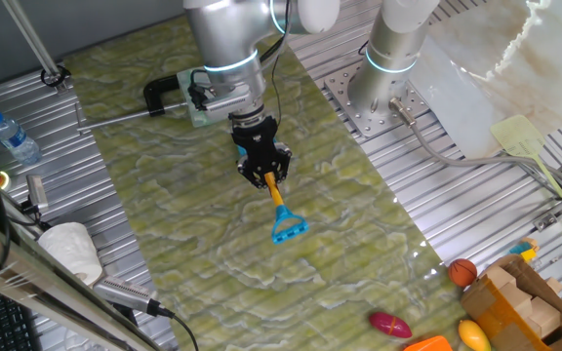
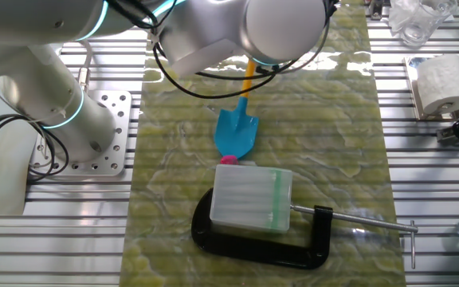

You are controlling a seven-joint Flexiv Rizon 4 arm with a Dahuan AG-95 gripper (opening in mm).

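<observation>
A toy shovel has a yellow shaft and a blue D-shaped handle [image 1: 289,230], which points toward the front of the mat in exterior view 1. My gripper [image 1: 268,179] is shut on its yellow shaft, fingers to either side. Exterior view 2 shows the shovel's blue blade [image 2: 236,130], above the mat or on it; I cannot tell which. A small pink object [image 2: 229,159] shows at the blade's tip, beside a translucent box [image 2: 249,198]. In that view the arm hides the gripper.
A black clamp [image 2: 261,253] with a long screw rod lies around the box. At the front right stand a cardboard box [image 1: 515,310], a small basketball [image 1: 461,272] and a purple toy [image 1: 389,324]. The mat's middle [image 1: 222,273] is clear.
</observation>
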